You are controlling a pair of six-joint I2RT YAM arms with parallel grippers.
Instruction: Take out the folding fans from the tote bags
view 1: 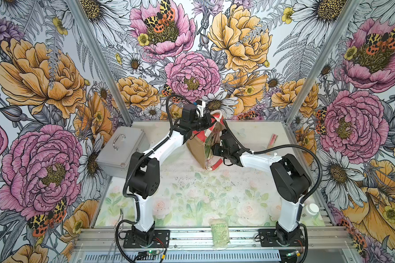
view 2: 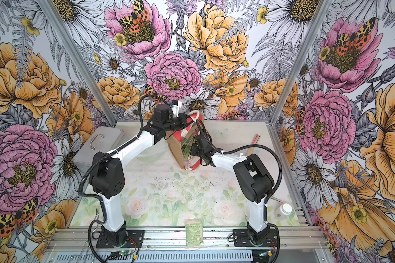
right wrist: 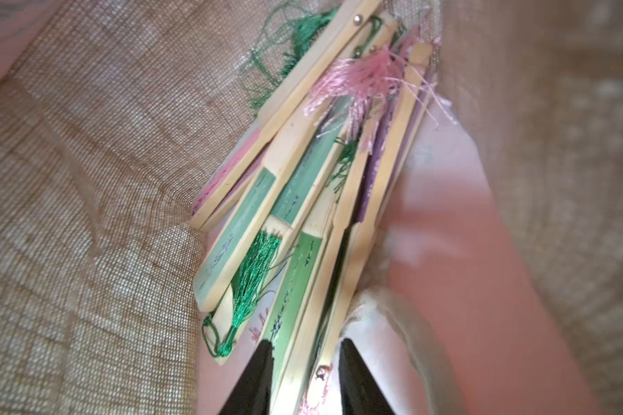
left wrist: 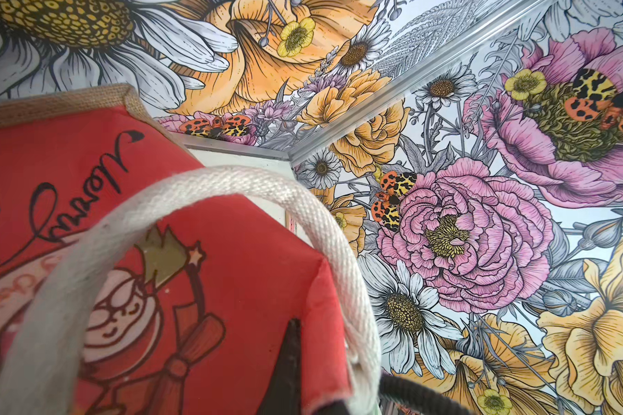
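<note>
A burlap tote bag with red panels (view 1: 199, 149) stands tilted mid-table; its red face (left wrist: 207, 276) and white handle fill much of the left wrist view. My left gripper (view 1: 211, 117) is at the bag's top, largely hidden, shut. Several folding fans (right wrist: 290, 283) with green and pink tassels lie inside the bag. My right gripper reaches into the bag, fingers part open over the lower ends of the fans, with no clear grip on one.
A grey metal box (view 1: 118, 157) stands at the left. A pink strip-like object (view 1: 272, 140) lies at right, a white jar (view 1: 311, 210) front right, a packet (view 1: 219, 232) on the front rail.
</note>
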